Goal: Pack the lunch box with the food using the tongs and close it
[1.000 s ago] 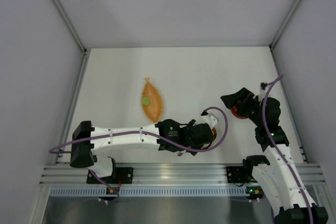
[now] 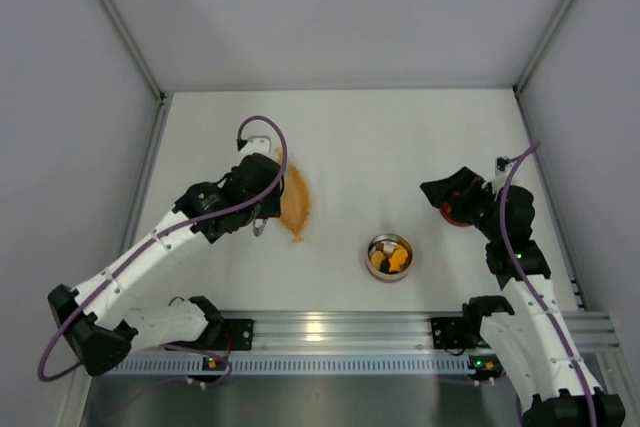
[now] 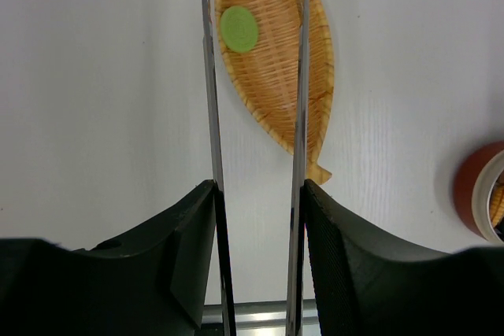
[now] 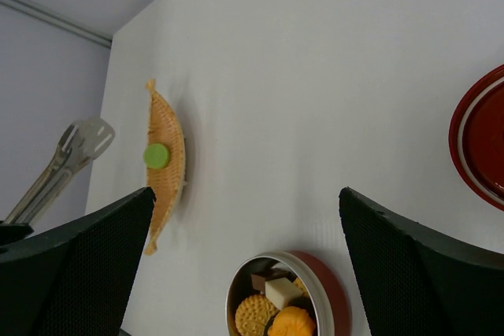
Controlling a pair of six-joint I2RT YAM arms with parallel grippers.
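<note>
Metal tongs (image 3: 296,218) extend from my left gripper. Its fingers (image 3: 189,226) stand apart, one against the outside of each tong arm. The tong arms are spread with nothing between them, above a leaf-shaped woven tray (image 3: 319,60) bearing a green disc (image 3: 239,28). The round lunch box (image 4: 335,293) stands uncovered near the table's front; biscuits (image 4: 255,314), a pale cube (image 4: 282,292) and an orange piece (image 4: 291,323) show inside. My right gripper is open and empty at the right side.
A round red lid-like piece (image 4: 492,131) lies on the table by my right gripper, which partly covers it in the top view. Bare white tabletop (image 2: 350,162) spreads between the tray and the right arm. Walls enclose the sides and back.
The left arm has swung from over the lunch box leftward and back to the leaf tray, carrying the tongs. The lunch box is now uncovered in the top view. The right arm stays put.
</note>
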